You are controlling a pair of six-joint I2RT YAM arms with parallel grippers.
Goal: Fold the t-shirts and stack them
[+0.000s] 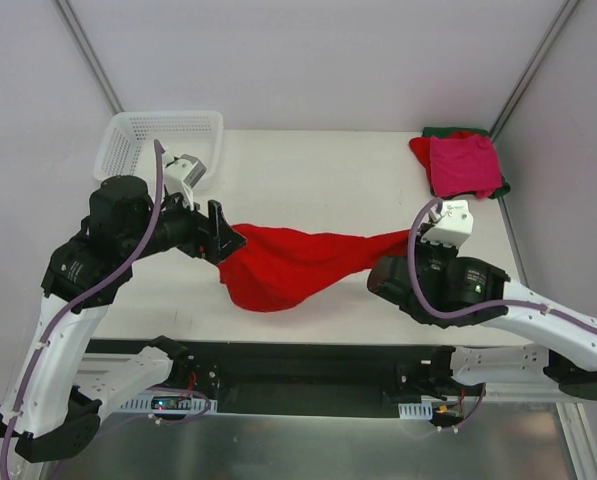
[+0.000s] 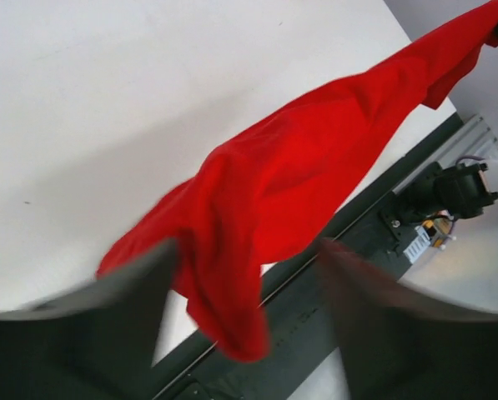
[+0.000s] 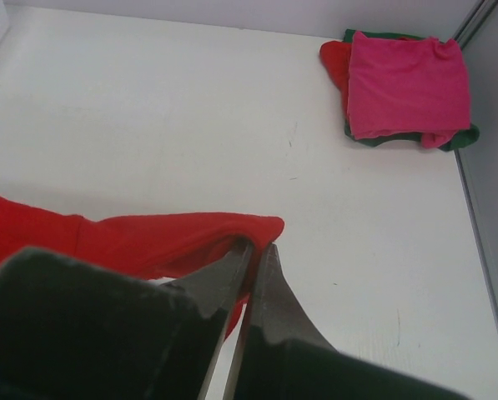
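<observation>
A red t-shirt (image 1: 293, 262) is stretched crosswise between my two arms, raised off the table at its right end. In the right wrist view, my right gripper is shut on a bunched edge of this cloth. My left gripper (image 1: 232, 224) stands open at the shirt's left end. Seen from the left wrist, its blurred fingers (image 2: 136, 287) are spread apart, and a loose corner of the red cloth (image 2: 232, 312) hangs in the space between them, ungripped. Folded shirts form a stack (image 1: 463, 165) at the far right, a pink one on top of red and green.
An empty white basket (image 1: 203, 119) stands at the back left, just behind my left arm. The white table (image 1: 318, 170) is bare between basket and stack. Walls (image 1: 568, 150) bound both sides, and a dark front edge (image 1: 298, 350) lies near the arm bases.
</observation>
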